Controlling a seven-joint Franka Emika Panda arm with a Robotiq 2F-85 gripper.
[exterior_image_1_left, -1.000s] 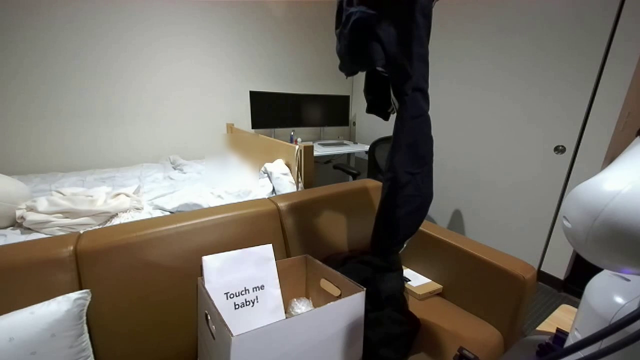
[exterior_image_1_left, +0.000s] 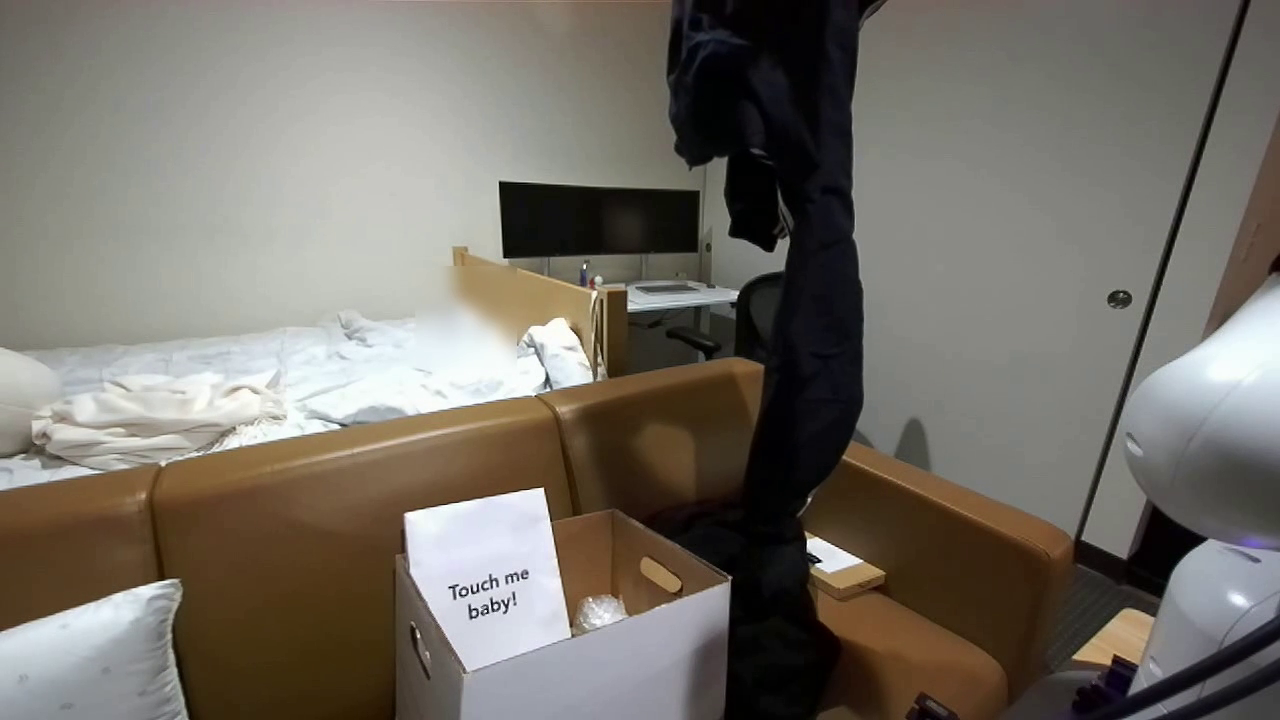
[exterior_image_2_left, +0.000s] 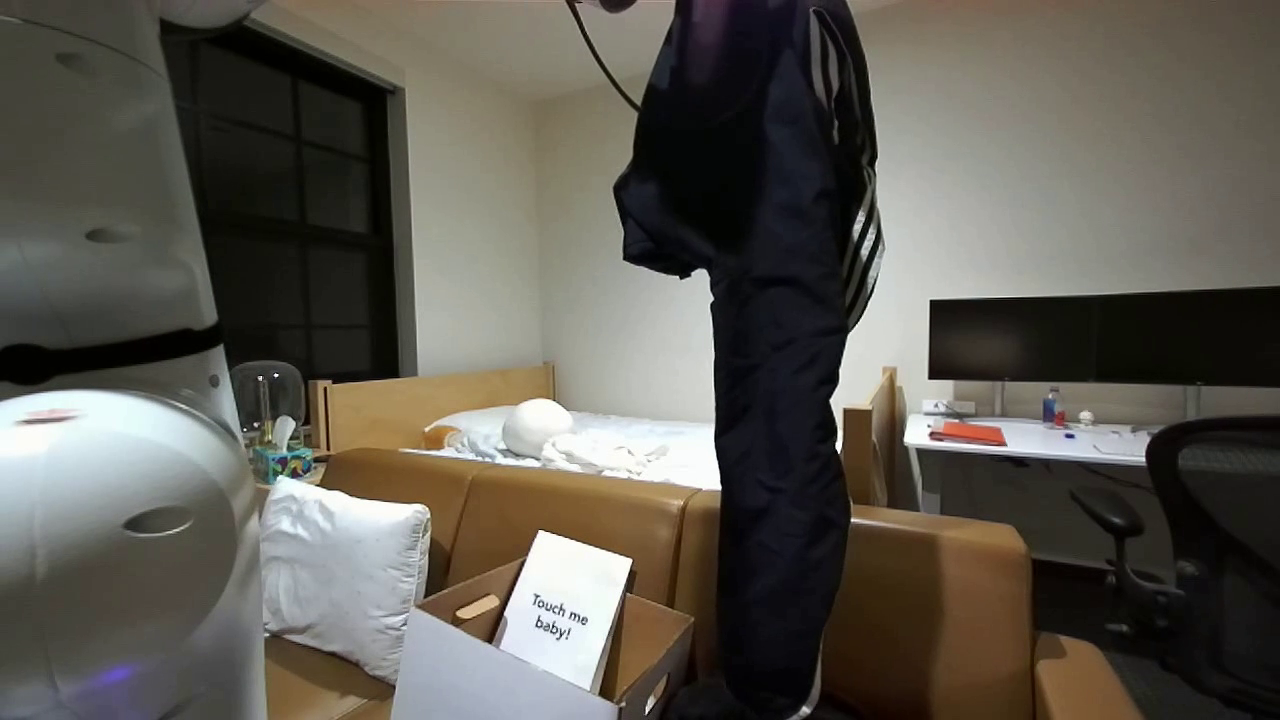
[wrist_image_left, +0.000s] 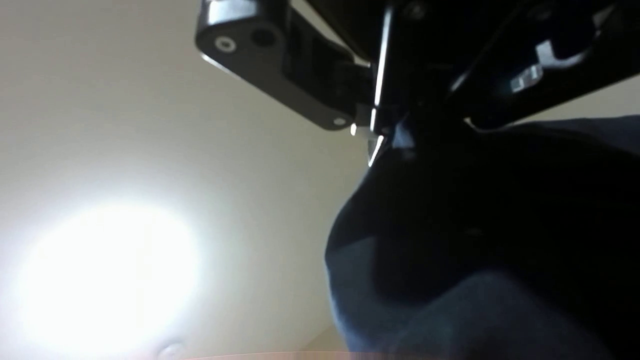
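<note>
Dark navy trousers (exterior_image_2_left: 780, 360) with silvery side stripes hang long and nearly straight in the second exterior view. In the wrist view my gripper is shut on a pinch of their dark cloth (wrist_image_left: 408, 258), which spreads out below the fingers. Both exterior views cut off the gripper above the top edge. One leg (exterior_image_1_left: 822, 324) drops in front of the sofa in the first exterior view. Its lower end meets a dark heap of cloth (exterior_image_1_left: 774, 612) on the seat, right beside the box; where one ends and the other begins cannot be told.
An open white-sided cardboard box (exterior_image_1_left: 600, 672) stands on the brown sofa (exterior_image_1_left: 360, 480), holding a sign (exterior_image_1_left: 489, 582) and a clear wrapped item (exterior_image_1_left: 599, 613). A flat small box (exterior_image_1_left: 848, 574) lies by the armrest. A white pillow (exterior_image_2_left: 342, 576) leans at left.
The hanging trousers have come down slightly and shifted a touch to the left in the first exterior view. The box, the sign and the heap on the seat look the same.
</note>
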